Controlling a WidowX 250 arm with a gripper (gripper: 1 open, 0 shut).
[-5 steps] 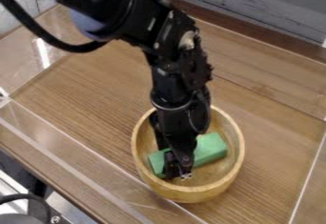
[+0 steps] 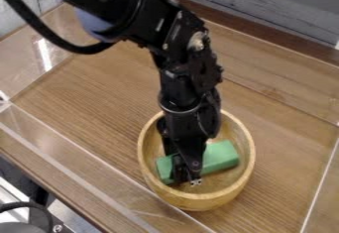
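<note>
My black gripper (image 2: 185,164) reaches down from the top into a round, pale yellow bowl (image 2: 231,191) near the front of the table. A green block (image 2: 217,158) lies tilted in the bowl, and the fingertips are down over its left part, shut on it as far as shows. The gripper hides part of the block and of the bowl's left inside.
The wooden table (image 2: 93,98) is clear left of and behind the bowl, and to its right. A grey plank wall runs along the back. Dark cables and white parts sit beyond the table's front left edge.
The arm's upper joints and wrist have shifted slightly. The bowl and block look almost unmoved, with the fingertips still at the block.
</note>
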